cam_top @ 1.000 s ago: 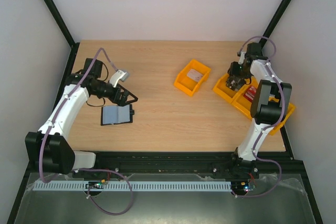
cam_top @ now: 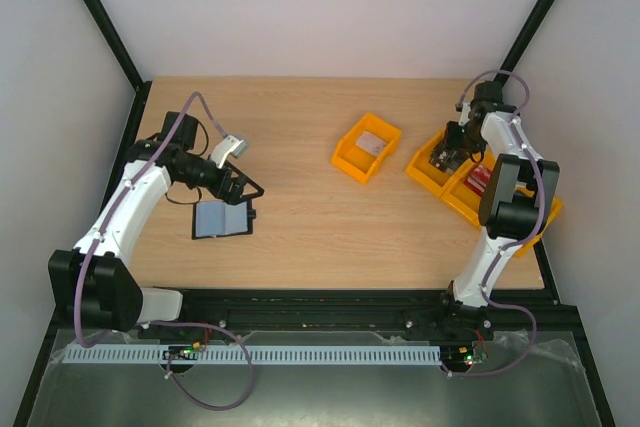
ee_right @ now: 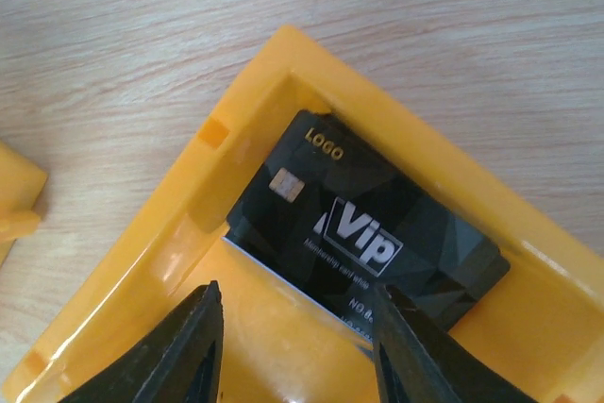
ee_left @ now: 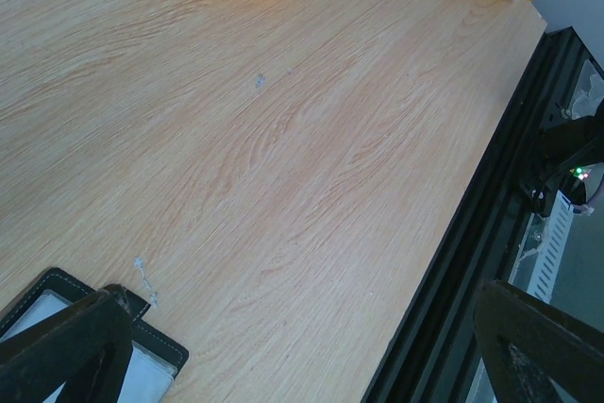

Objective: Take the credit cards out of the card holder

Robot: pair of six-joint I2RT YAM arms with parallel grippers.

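Note:
The card holder [cam_top: 222, 219], dark-edged with a pale inside, lies spread flat at the left of the table; its corner [ee_left: 151, 348] shows in the left wrist view. Over and beside it my left gripper hangs open, holding nothing. On the right, a black VIP card [ee_right: 363, 233] lies face up in a compartment of the yellow tray [ee_right: 396, 115], against the far wall. My right gripper is above this compartment with its fingers [ee_right: 200, 342] apart and no card held between them.
A separate yellow box [cam_top: 345, 159] with a pale pink card [cam_top: 370, 143] stands right of centre. Another compartment of the right-hand tray holds a red card [cam_top: 478, 179]. Bare wood lies between the holder and the boxes.
My right gripper has shifted slightly to the right over the tray, within a small area. The left arm, the card holder and the boxes look unchanged.

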